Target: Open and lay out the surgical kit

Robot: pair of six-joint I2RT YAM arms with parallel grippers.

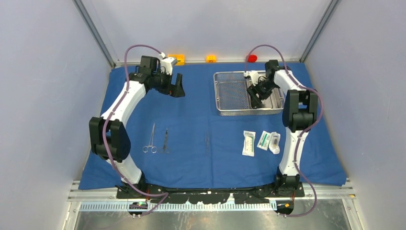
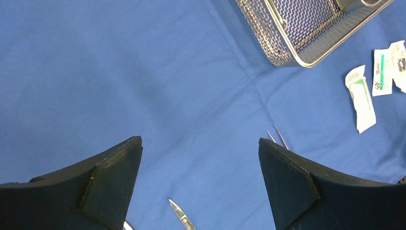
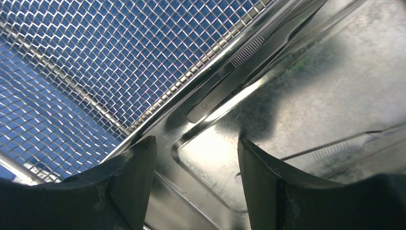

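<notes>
My right gripper (image 1: 255,97) is open, low inside the wire basket (image 1: 232,111) over a steel tray (image 3: 316,96). In the right wrist view, tweezers (image 3: 210,98) lie along the tray's edge, with another slim instrument (image 3: 306,153) lower right; nothing shows between the fingers. My left gripper (image 1: 175,88) hangs open and empty over the cloth left of the basket. On the cloth lie scissors (image 1: 153,148), a second scissor-like instrument (image 1: 165,139), thin tweezers (image 1: 207,143) and packets (image 1: 248,143).
A blue cloth (image 1: 191,115) covers the table, clear in the middle left and along the front. Yellow objects (image 1: 176,58) and a red one (image 1: 252,58) sit on the back rail. Walls bound both sides.
</notes>
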